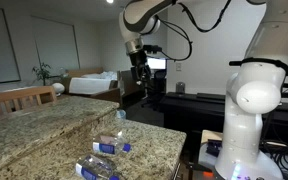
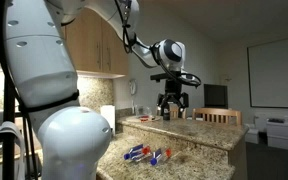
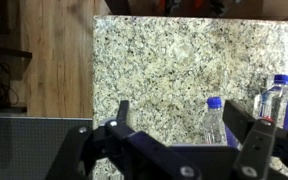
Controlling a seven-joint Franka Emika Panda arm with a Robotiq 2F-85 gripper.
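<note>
My gripper [image 1: 141, 78] hangs high above the speckled counter [image 1: 164, 140], pointing down. In the wrist view its dark fingers [image 3: 110, 132] stand wide apart, so it is open with nothing between them. Below, at the right of that view, a clear bottle [image 3: 215, 126] with a blue cap is partly covered by the gripper. Farther right is a second clear bottle [image 3: 277, 102], also blue-capped. Exterior view 1 has a bottle [image 1: 97, 167] lying on its side near the front, with another [image 1: 112, 145] behind it. In exterior view 2 the bottles [image 2: 136, 152] form a small group well below the gripper [image 2: 168, 112].
A raised counter ledge [image 1: 34, 140] runs along one side of the work surface. Wood floor [image 3: 54, 75] and a dark grey mat [image 3: 39, 150] lie beyond the counter's edge. The counter's middle in the wrist view is bare. Wooden chairs [image 2: 213, 97] stand behind.
</note>
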